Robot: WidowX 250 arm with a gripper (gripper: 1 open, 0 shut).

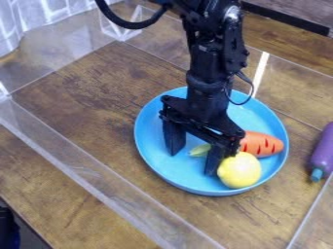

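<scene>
My black gripper (201, 146) is down inside a blue bowl (163, 165), its fingers around a small pale yellow-green item (198, 151) that is partly hidden; whether it grips it cannot be told. An orange carrot (266, 145) lies at the bowl's right, and a yellow lemon (240, 170) sits at its front right, just beside my right-hand finger.
A purple eggplant-like object (321, 153) lies outside the bowl at the right edge. Clear plastic strips run along the left of the wooden table (78, 107), which is bare left of the bowl.
</scene>
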